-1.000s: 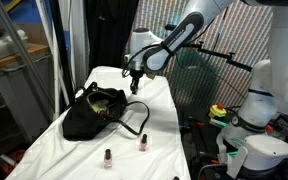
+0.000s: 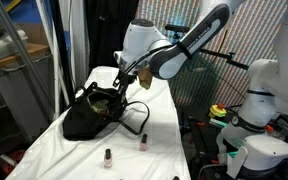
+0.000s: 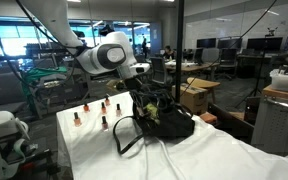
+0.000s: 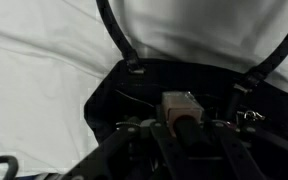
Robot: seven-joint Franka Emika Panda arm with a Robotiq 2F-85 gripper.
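Observation:
My gripper is shut on a small bottle [image 4: 178,103] with a pale, pinkish body and a dark top. Directly beneath it in the wrist view spreads a black bag [image 4: 109,95], its two handles [image 4: 122,38] reaching toward the top of the picture. From the first exterior view, the bag [image 2: 81,122] sits on the white table with the gripper [image 2: 126,84] above its right side. The fingers and the lower part of the bottle are hard to make out against the dark bag. Whether the bottle touches the bag cannot be told.
Two similar small bottles [image 2: 107,158] stand on the white table [image 2: 169,105] in front of the bag; several more [image 3: 88,107] stand to its left in the second exterior view. A black strap [image 3: 127,141] loops out beside the bag. The table's near left is clear.
Since about a second ago my arm has moved left and toward the camera, from the table's far right side to above the bag. The bag and standing bottles have not moved.

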